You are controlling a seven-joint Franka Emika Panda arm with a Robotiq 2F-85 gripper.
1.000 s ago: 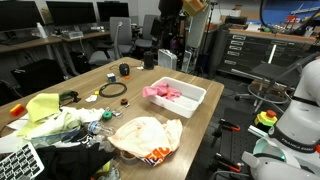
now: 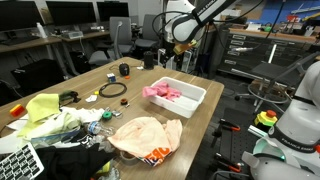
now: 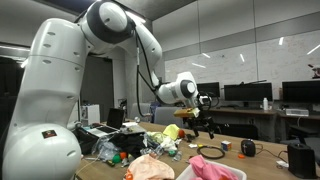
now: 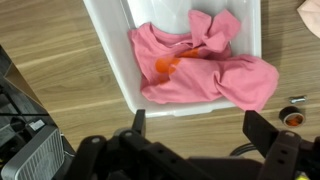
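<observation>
My gripper is open, with its two black fingers apart at the bottom of the wrist view and nothing between them. Ahead of it in that view lies a crumpled pink cloth (image 4: 195, 82) inside a white bin (image 4: 122, 62). One end of the cloth drapes over the bin's rim. An orange patch (image 4: 165, 64) shows among the folds. Exterior view 1 has the white bin (image 2: 188, 107) on the table, the pink cloth (image 2: 175, 91) in its far part and the gripper (image 2: 174, 66) raised above the table. The cloth (image 3: 213, 170) also shows in exterior view 2.
A peach cloth (image 2: 147, 137) lies left of the bin, and a yellow-and-white cloth heap (image 2: 50, 115) farther left. Black items (image 2: 75, 162) crowd the near left. A black cable loop (image 2: 113, 89) and dark cups stand farther back. Bare wood surrounds the bin's right side.
The gripper has come down in exterior view 1 and shifted slightly right. The bin, the pink cloth and the other table items look unmoved.
</observation>
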